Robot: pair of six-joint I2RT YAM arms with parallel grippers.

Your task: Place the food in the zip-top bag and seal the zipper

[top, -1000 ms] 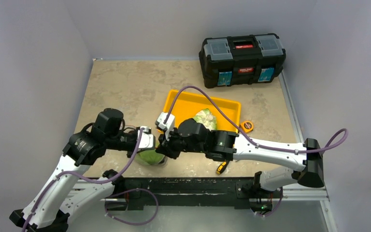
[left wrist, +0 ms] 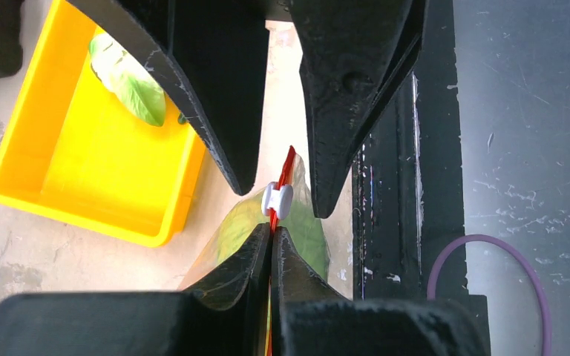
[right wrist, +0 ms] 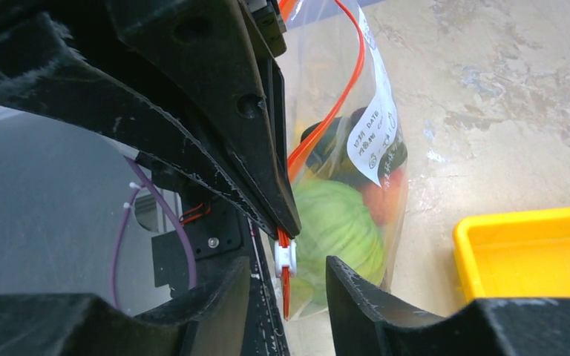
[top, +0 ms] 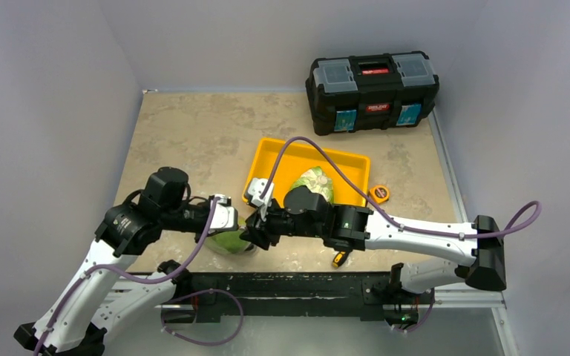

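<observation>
The clear zip bag [right wrist: 308, 159] has a red-orange zipper strip and a white slider [right wrist: 285, 257]. Through its film show a green cabbage [right wrist: 341, 230], dark items and something orange-red. My left gripper is shut on the red zipper strip, close beside the slider. The right gripper stands part open around the slider [left wrist: 277, 200], one finger on each side, with gaps visible between the fingers and it. From above, the cabbage [top: 231, 242] shows partly beneath both grippers; the zipper is hidden there.
A yellow tray [top: 352, 157] holding a leafy cauliflower-like vegetable [top: 316, 180] lies behind the right arm. Farther back stands a black toolbox [top: 373, 93]. A tape measure [top: 379, 193] and a yellow-black tool [top: 341, 258] lie on the table. The table's back left is free.
Since one second ago the right gripper has shifted right. The left arm has hardly moved.
</observation>
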